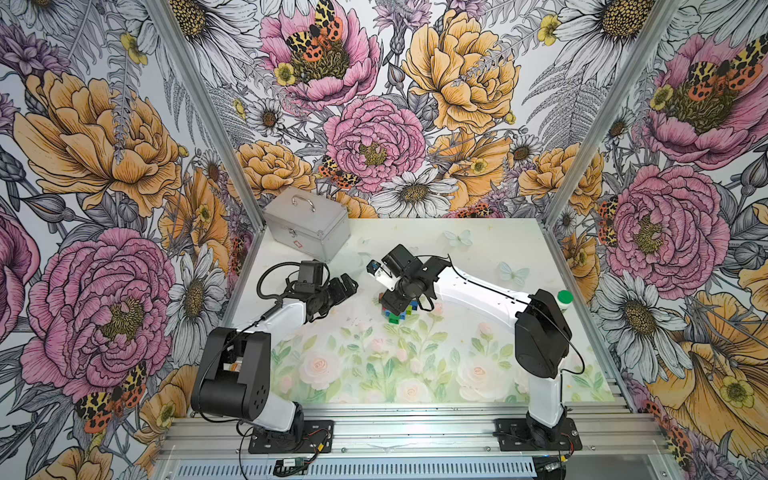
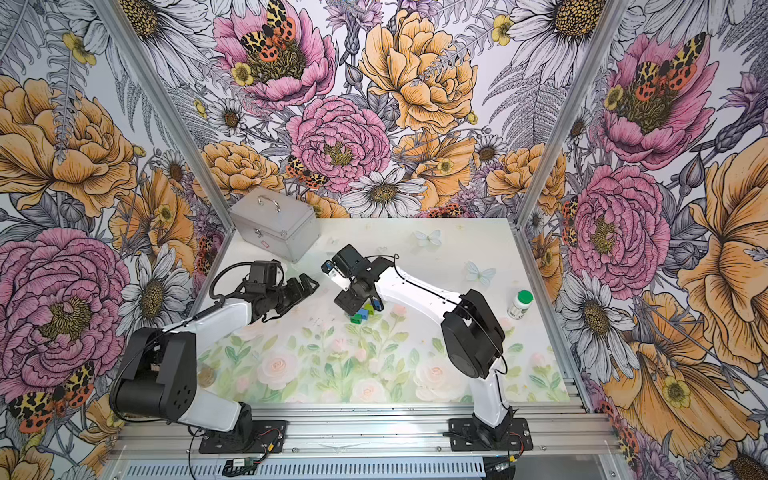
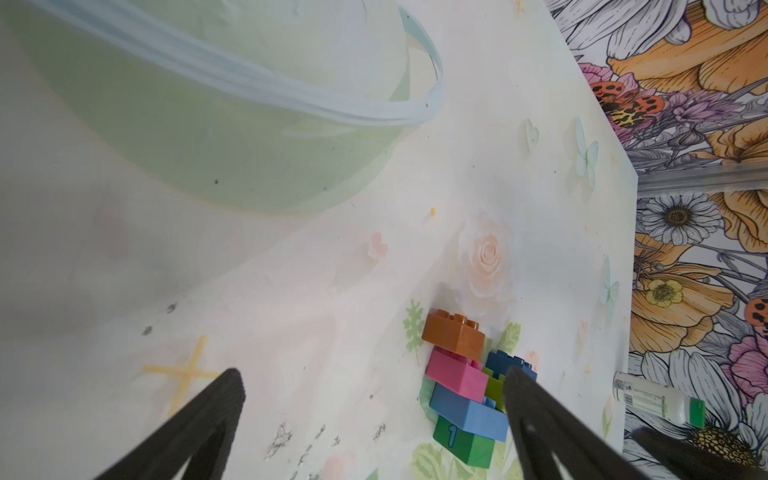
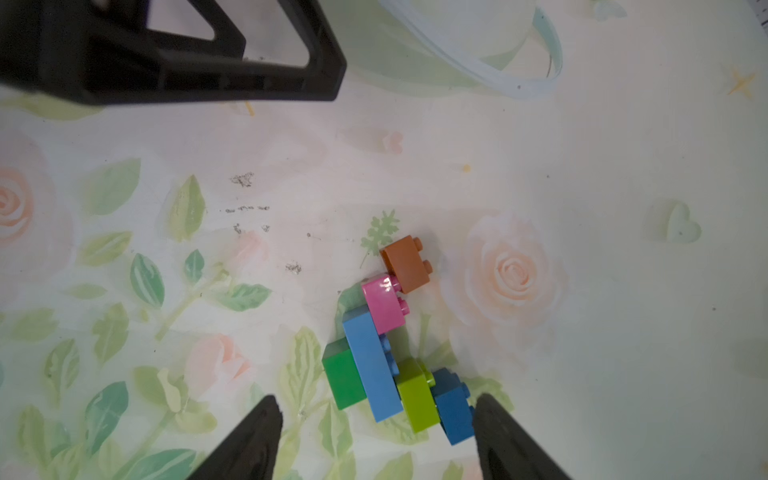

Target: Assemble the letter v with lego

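On the table, bricks form an angled V: orange [image 4: 404, 264], pink [image 4: 380, 304], light blue [image 4: 369, 364], green [image 4: 344, 374], lime [image 4: 416, 396] and dark blue [image 4: 454, 414]. In the top views they are partly behind my right gripper. My right gripper hangs above them, fingers apart with nothing between. My left gripper is open and empty, left of the bricks and facing them.
A grey metal box [image 1: 308, 228] stands at the back left. A white bottle with green cap [image 2: 518, 308] is at the right edge. A translucent round object [image 3: 240, 120] lies behind the bricks. The back right is clear.
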